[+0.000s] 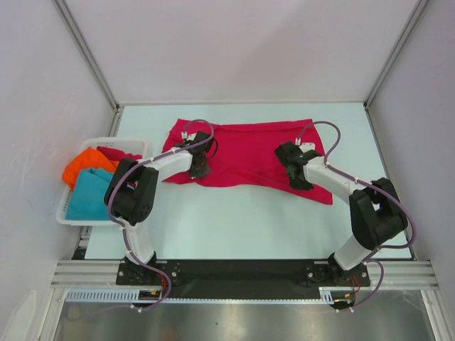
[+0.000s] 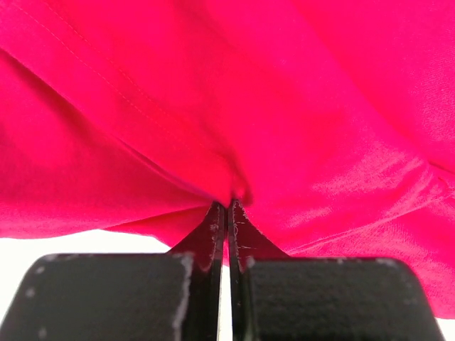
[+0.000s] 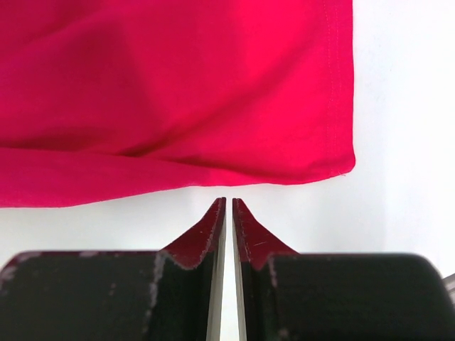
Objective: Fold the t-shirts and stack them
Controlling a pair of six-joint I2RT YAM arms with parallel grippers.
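A red t-shirt (image 1: 245, 145) lies spread across the table, its near edge partly folded and wavy. At its left part, my left gripper is shut with its tips pinching the cloth; creases in the red fabric (image 2: 298, 128) run in to the fingertips. Over the shirt's right part hangs my right gripper, parted by a narrow gap with nothing between its fingers. In the right wrist view its tips appear just off the shirt's near edge, and the shirt's corner (image 3: 338, 153) shows to the right of them.
A white basket (image 1: 62, 213) at the left holds orange cloth (image 1: 82, 167), blue cloth (image 1: 89, 195) and red cloth (image 1: 117, 154). The white table (image 1: 234, 227) is bare in front of the shirt, between the arms.
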